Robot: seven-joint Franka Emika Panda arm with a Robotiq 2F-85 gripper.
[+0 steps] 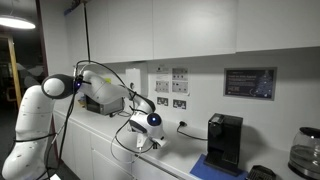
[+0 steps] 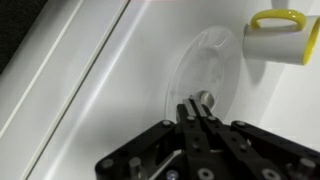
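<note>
In the wrist view a pale, glossy oval plate point(image 2: 190, 75) lies on the white counter. A small round silvery object point(image 2: 207, 99) shows on it, just beyond the fingertips; what it is cannot be made out. My gripper points toward the plate, shut, with nothing visible between its fingers. In the exterior view the gripper point(image 1: 146, 150) hangs low by the counter, and the plate is too small or hidden to tell.
A white mug with a yellow rim and handle point(image 2: 280, 42) is beyond the plate. To the right are a black coffee machine point(image 1: 224, 140) on a blue mat point(image 1: 208, 172) and a glass pot point(image 1: 306, 150). The counter's front edge runs close by.
</note>
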